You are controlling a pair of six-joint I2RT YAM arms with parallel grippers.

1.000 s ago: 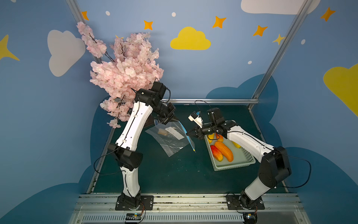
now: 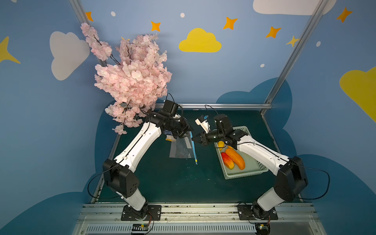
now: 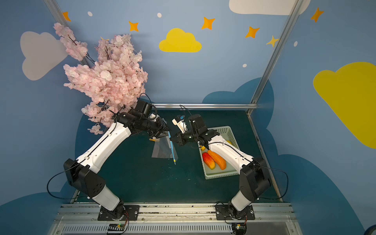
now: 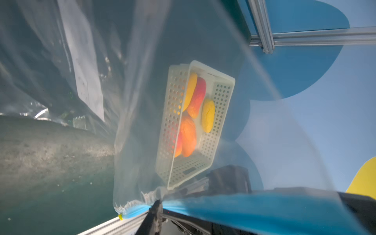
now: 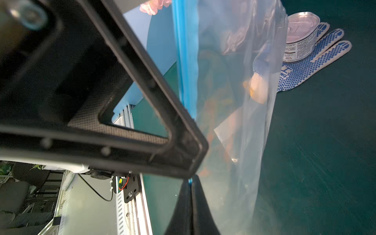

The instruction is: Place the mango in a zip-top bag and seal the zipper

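Note:
The clear zip top bag (image 5: 235,129) hangs between my arms; its blue zipper strip (image 2: 193,146) runs toward the base, ending in a yellow tip. No mango shows inside it. My left gripper (image 2: 190,130) is part open at the strip's far end; its film fills most of the left wrist view, hiding much of the gripper. My right gripper is shut, with a sliver of blue edge at its fingertips. A red-yellow mango (image 2: 227,160) lies in the basket (image 2: 246,175), beside a long orange fruit (image 2: 235,157).
A glove (image 5: 301,76) with a tin can (image 5: 301,35) on it lies behind the bag. Pink blossoms (image 2: 133,74) crowd the back left. The grippers are very close together. The front of the table (image 2: 184,184) is clear.
My left arm has swung lower and outward, its gripper shifting slightly right. The bag has drawn back under it and its strip is steeper. The right arm moved slightly left.

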